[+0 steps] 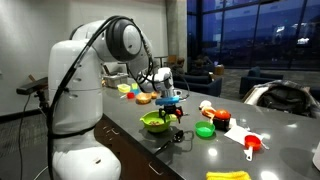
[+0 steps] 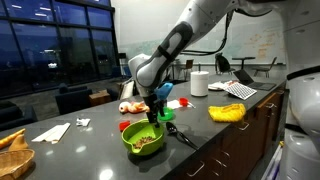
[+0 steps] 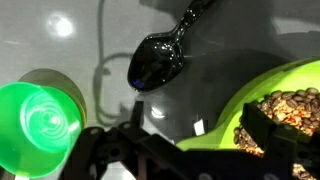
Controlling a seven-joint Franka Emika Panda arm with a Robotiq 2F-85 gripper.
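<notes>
My gripper is open, its two dark fingers showing at the bottom of the wrist view with nothing held between them. Under its right side lies the rim of a green bowl that holds brown beans or nuts. A black spoon rests on the table ahead of the fingers. To the left stands a bright green cup or small bowl. In exterior view 2 the gripper is over the green bowl, near its far rim; whether it touches cannot be told.
A yellow cloth lies near the table's right end. A red pan and a white sheet are farther along the table. A wicker basket stands at the left in exterior view 2. Bare table lies between spoon and cloth.
</notes>
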